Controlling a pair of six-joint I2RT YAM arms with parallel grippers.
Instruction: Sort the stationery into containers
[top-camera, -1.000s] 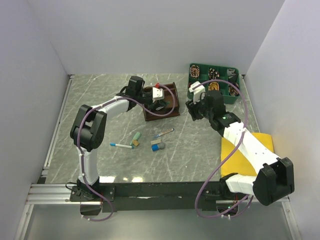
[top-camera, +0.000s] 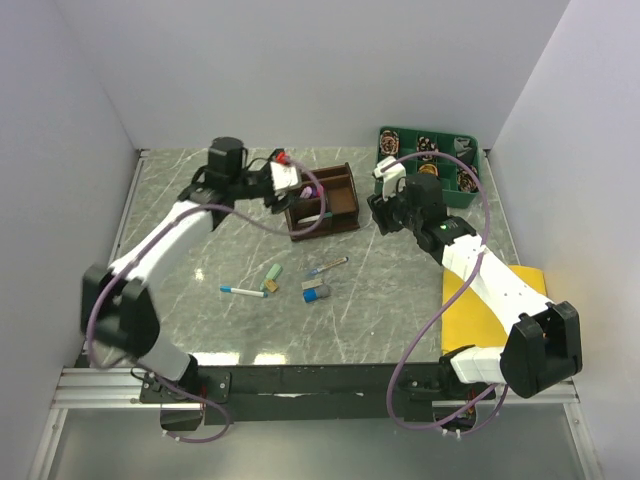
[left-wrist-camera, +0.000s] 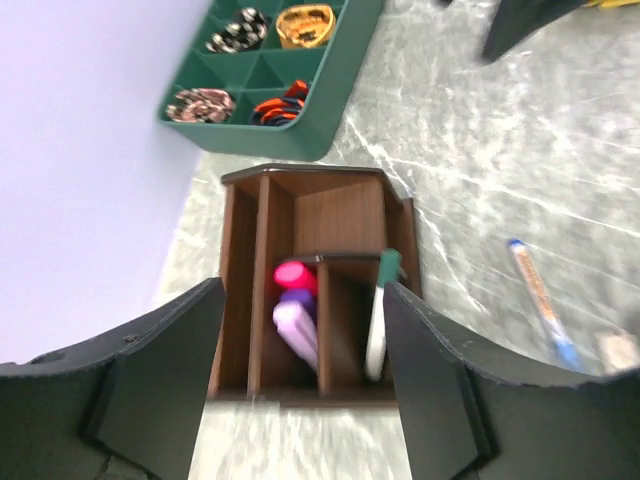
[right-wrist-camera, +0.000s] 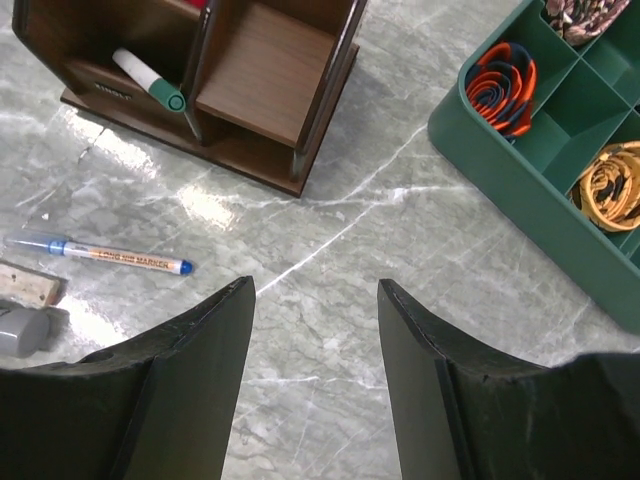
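A brown wooden organizer (top-camera: 340, 195) holds pink and purple items (left-wrist-camera: 295, 320) and a green-capped marker (right-wrist-camera: 145, 75). A blue marker (right-wrist-camera: 120, 256), a white-and-blue pen (top-camera: 243, 291), a green item (top-camera: 272, 273), a small beige block (right-wrist-camera: 25, 285) and a blue-and-grey object (top-camera: 316, 293) lie on the table. My left gripper (top-camera: 278, 195) is open by the organizer's left side, empty between its fingers. My right gripper (top-camera: 383, 210) is open over the table between the organizer and green tray, also empty.
A green compartment tray (top-camera: 457, 197) with coiled straps stands at the back right. A yellow mat (top-camera: 480, 320) lies at the right edge. The table's front and left are mostly clear.
My left gripper has pulled back leftward from over the organizer, its arm blurred in motion. The right arm has shifted slightly.
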